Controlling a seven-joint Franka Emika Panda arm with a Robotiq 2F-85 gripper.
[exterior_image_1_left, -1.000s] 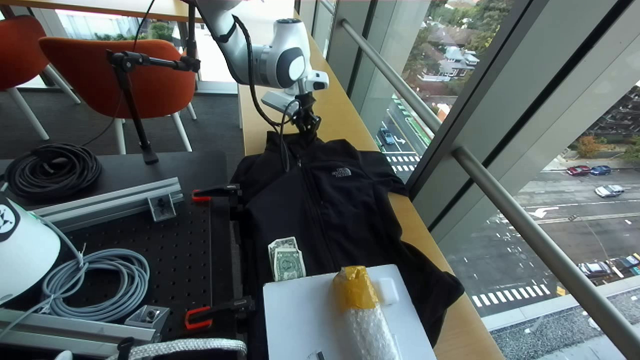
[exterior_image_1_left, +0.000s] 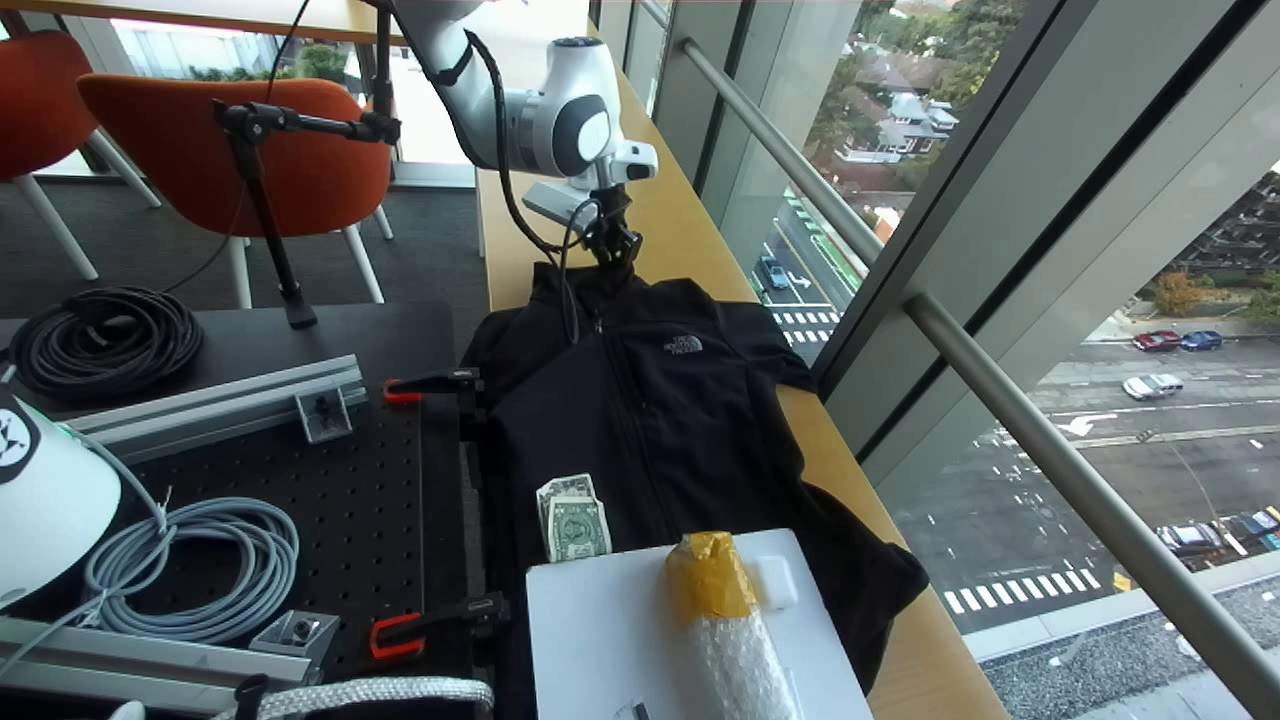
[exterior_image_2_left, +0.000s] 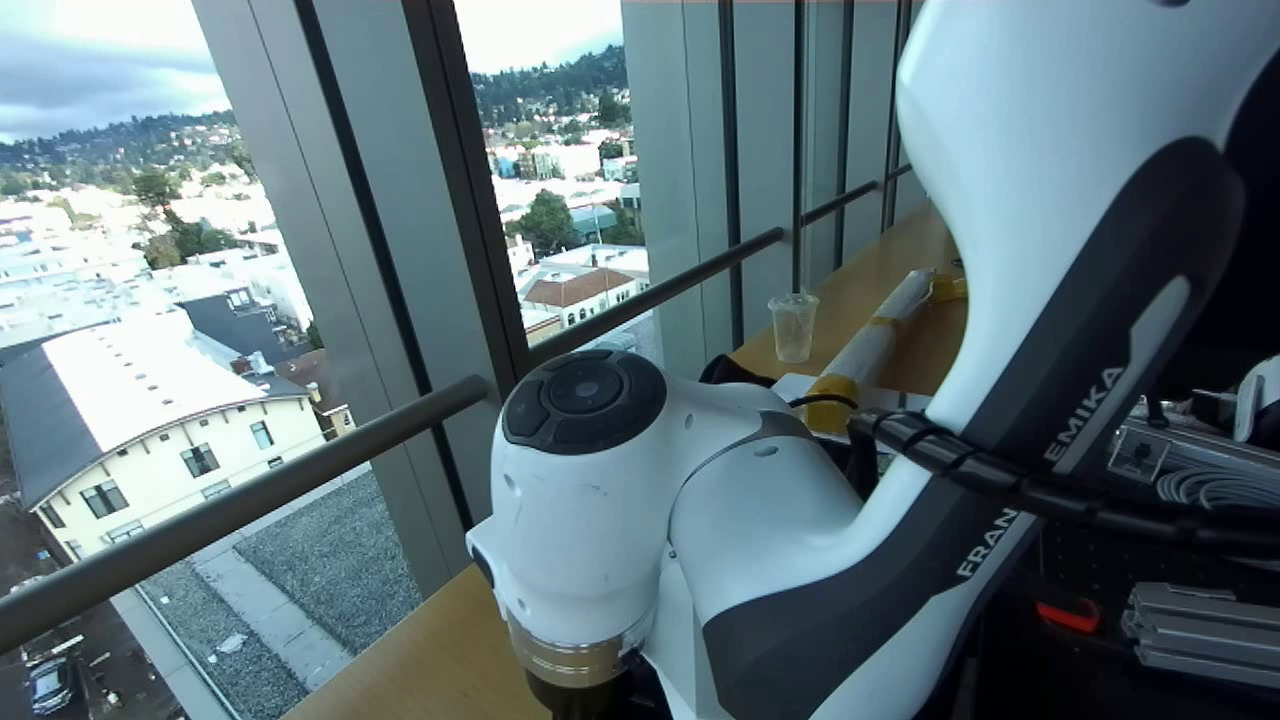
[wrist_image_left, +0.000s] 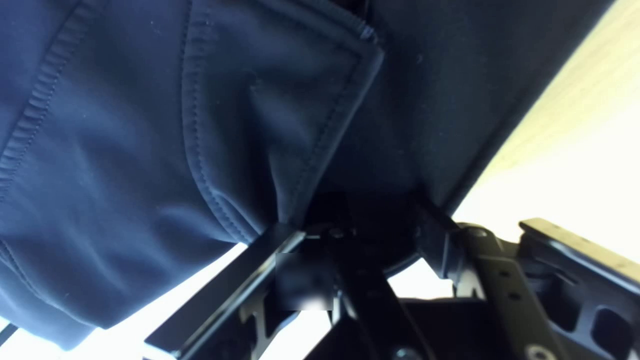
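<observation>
A black zip jacket (exterior_image_1_left: 690, 408) with a white chest logo lies spread along the wooden ledge. Its collar end is at the far side, where my gripper (exterior_image_1_left: 617, 254) points down at the fabric. Close up in the wrist view, the jacket (wrist_image_left: 132, 138) shows seams and folds running under the dark fingers. The gripper has its fingers apart, with the collar cloth lying at or between the tips. Whether both tips touch the cloth cannot be made out in the dark area. In exterior view 2 the arm hides the jacket's upper part.
Banknotes (exterior_image_1_left: 575, 518) lie on the jacket near a white box (exterior_image_1_left: 600, 636) bearing a bubble-wrapped roll (exterior_image_1_left: 738, 648). A black pegboard table (exterior_image_1_left: 360, 504) with clamps borders the left. Windows and a metal rail (exterior_image_1_left: 792, 174) line the right. A clear cup (exterior_image_2_left: 793, 328) stands on the ledge.
My arm and the jacket show no visible movement. Only a car in the street outside has shifted to the left.
</observation>
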